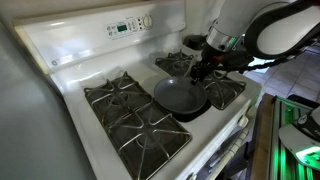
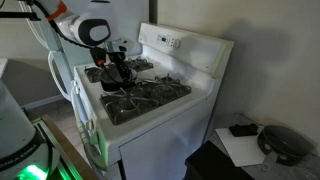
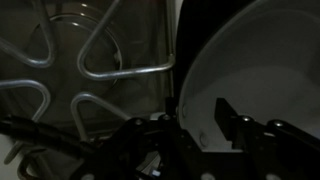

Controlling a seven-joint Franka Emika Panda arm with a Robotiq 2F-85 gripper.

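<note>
A dark grey frying pan point(image 1: 180, 95) rests on the burner grates of the white stove, towards the right of exterior view 1. My gripper point(image 1: 194, 76) is at the pan's far right edge, pointing down. In the wrist view, the pan's pale inside point(image 3: 260, 75) fills the right side. My gripper shows there with a clear gap between its dark fingers, and the curved pan rim runs into that gap. Whether either finger touches the rim is too dark to tell. In exterior view 2 the arm partly hides the pan point(image 2: 118, 84).
Empty black burner grates point(image 1: 150, 137) lie left of the pan. Another dark pot point(image 1: 195, 42) stands beyond the back right of the stove. The raised control panel point(image 1: 105, 35) runs along the back. Beside the stove, a black pan point(image 2: 285, 143) sits on the counter.
</note>
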